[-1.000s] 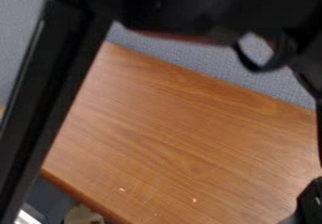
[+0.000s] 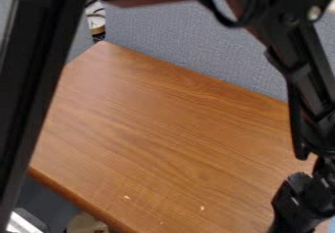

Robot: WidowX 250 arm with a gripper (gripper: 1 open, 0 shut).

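Note:
A bare wooden table (image 2: 164, 139) fills the middle of the camera view, with a few tiny pale specks near its front. My arm (image 2: 281, 56) comes down from the top along the right side. Its gripper (image 2: 301, 203) is at the lower right, over the table's right part, dark and partly cut off by the frame; whether its fingers are open or shut is unclear.
A grey fabric partition (image 2: 197, 41) stands behind the table. A dark part of my arm crosses the left side of the view. The tabletop is clear.
The arm has shifted up and to the left since a second ago, uncovering more of the partition. The gripper has come further into view at the lower right.

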